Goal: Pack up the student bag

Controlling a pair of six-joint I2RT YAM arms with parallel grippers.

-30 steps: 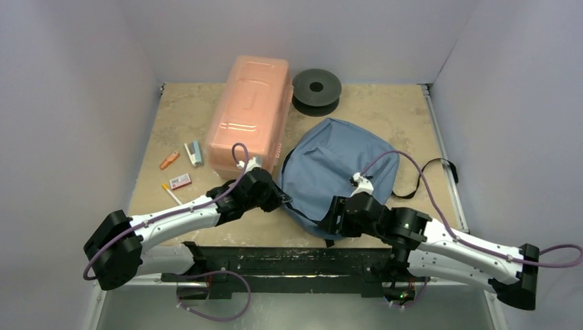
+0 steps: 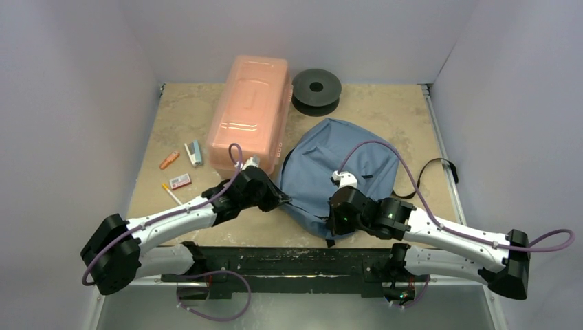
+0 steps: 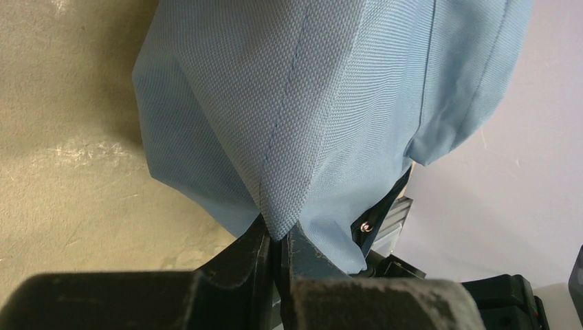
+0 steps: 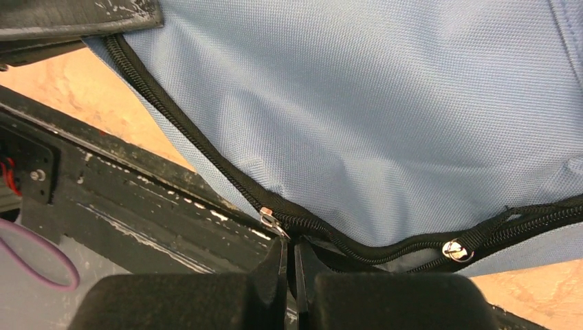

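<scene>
The blue student bag (image 2: 340, 158) lies on the right half of the table, its black zipper (image 4: 192, 130) running along the near edge. My left gripper is shut on a fold of the bag's fabric (image 3: 302, 137) at the near left side. My right gripper is shut at the zipper by a metal puller (image 4: 269, 218); whether anything sits between its fingertips is not clear. A second puller (image 4: 457, 251) lies farther along the zipper.
A pink lidded box (image 2: 249, 103) and a black spool (image 2: 316, 89) stand at the back. Small items, including a cigarette-sized white stick (image 2: 175, 196) and an orange piece (image 2: 169, 159), lie at the left. A black strap (image 2: 443, 160) lies at the right.
My right gripper has moved left and down to the near edge of the bag since a second ago. The left arm is almost still.
</scene>
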